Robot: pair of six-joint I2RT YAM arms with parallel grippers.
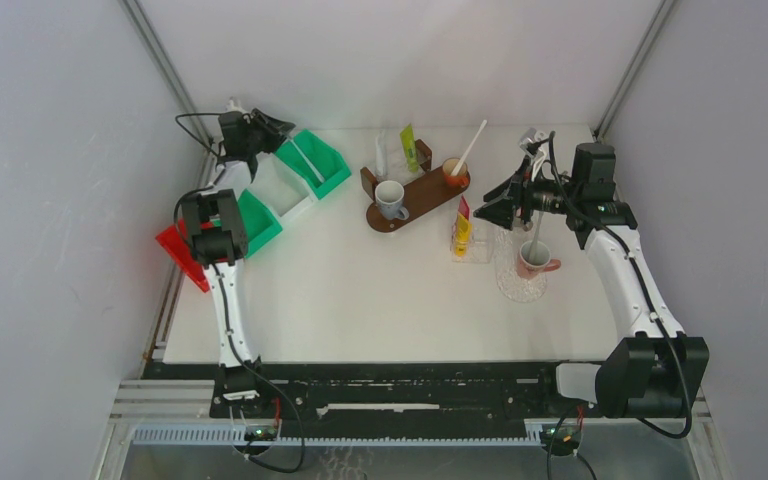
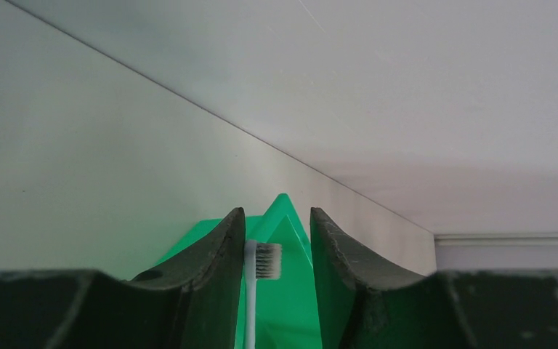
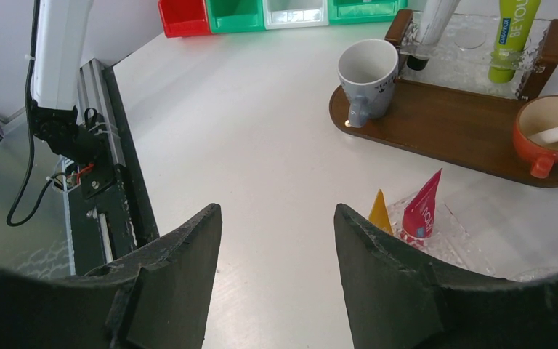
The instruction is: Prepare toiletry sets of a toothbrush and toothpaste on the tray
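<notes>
A white toothbrush (image 2: 250, 302) lies slanting in the end green tray compartment (image 1: 334, 165); its grey-bristled head shows between the fingers of my left gripper, close beside the left one. That gripper stands open at the compartment's back corner, with a gap on the right of the brush. Open and empty, my right gripper hangs over the table, left of the pink-and-clear mug (image 1: 533, 262) in the top view. A green toothpaste tube (image 3: 514, 33) and a white tube (image 3: 436, 22) stand in the clear holder. Yellow (image 1: 461, 237) and pink (image 1: 463, 208) tubes stand in another.
The wooden stand (image 1: 422, 198) carries a grey mug (image 1: 390, 199) and an orange cup (image 1: 454, 178) with a white toothbrush in it. White (image 1: 285, 190) and red (image 1: 182, 255) compartments continue the tray. Mid-table is clear. A wall rises behind the tray.
</notes>
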